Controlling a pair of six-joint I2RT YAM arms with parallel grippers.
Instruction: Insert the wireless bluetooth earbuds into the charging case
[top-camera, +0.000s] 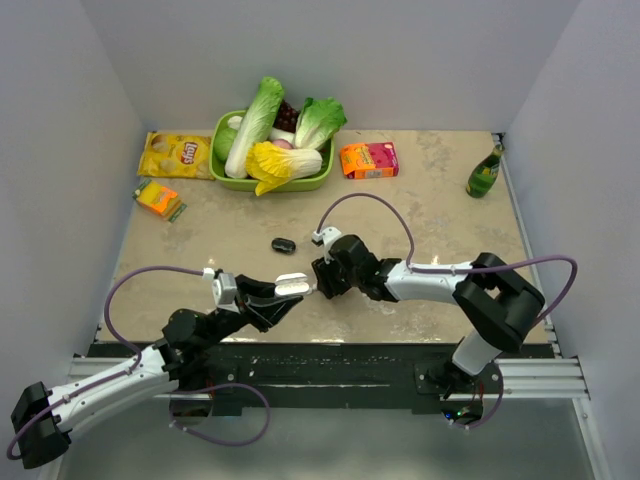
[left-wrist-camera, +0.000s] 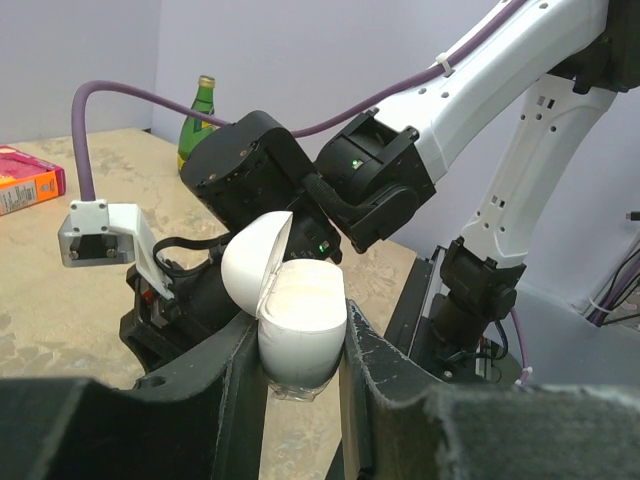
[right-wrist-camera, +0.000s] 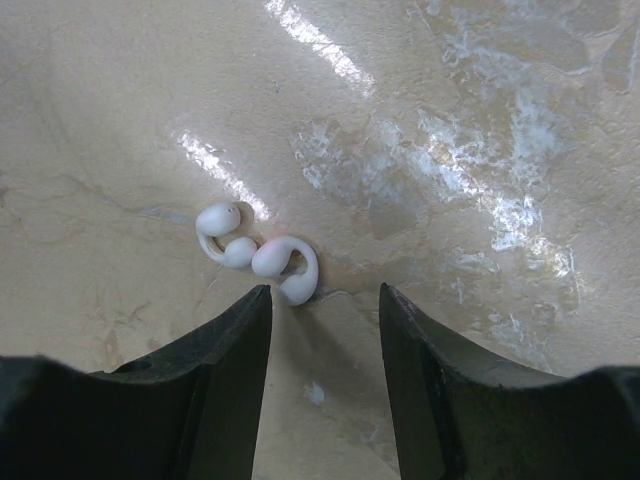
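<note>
A white charging case (top-camera: 293, 287) with its lid raised is gripped by my left gripper, which is shut on its sides. The case's inside is mostly turned from the left wrist view. Two white earbuds (right-wrist-camera: 287, 262) lie close together on the table, the second earbud (right-wrist-camera: 226, 234) farther left. Above them is my right gripper, its fingers apart with nothing held. Its left fingertip (right-wrist-camera: 258, 310) is just beside the nearer earbud; both earbuds sit left of the middle of the gap. From the top, the right gripper (top-camera: 322, 280) hides the earbuds.
A small black object (top-camera: 283, 245) lies behind the case. Farther back are a green basket (top-camera: 231, 183) of vegetables, an orange-red box (top-camera: 369, 160), a chip bag (top-camera: 175, 156) and a green bottle (top-camera: 484, 172). The table's right half is largely clear.
</note>
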